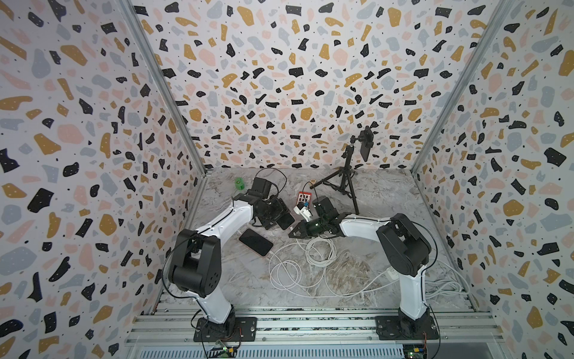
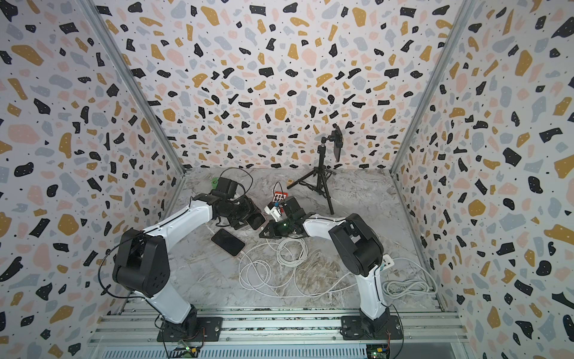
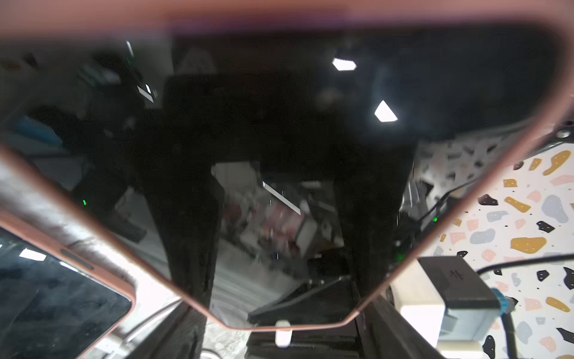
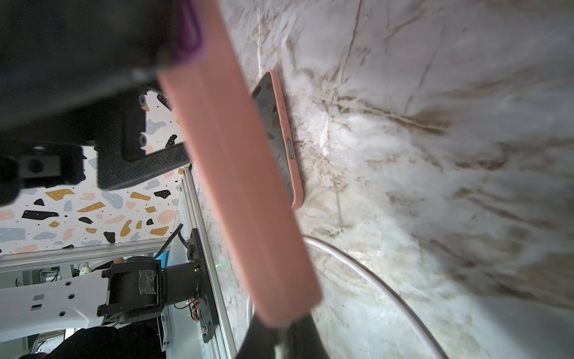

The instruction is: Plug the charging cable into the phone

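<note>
A pink-cased phone [image 1: 286, 222] is held up off the table by my left gripper [image 1: 275, 211]. Its screen fills much of the left wrist view, and the left fingers [image 3: 192, 335] lie along its side edges near the far end. Facing that end is my right gripper, shut on the white plug [image 3: 282, 333] of the charging cable [image 4: 382, 287]. The plug sits at the phone's bottom edge [image 4: 281, 308]; I cannot tell whether its tip is inside the port.
A second pink-cased phone [image 1: 256, 242] lies flat on the table in front of the left gripper. Loops of white cable [image 1: 321, 251] spread across the table's middle. Behind stand a red object [image 1: 304, 197], a green item [image 1: 239, 183] and a black tripod [image 1: 346, 170].
</note>
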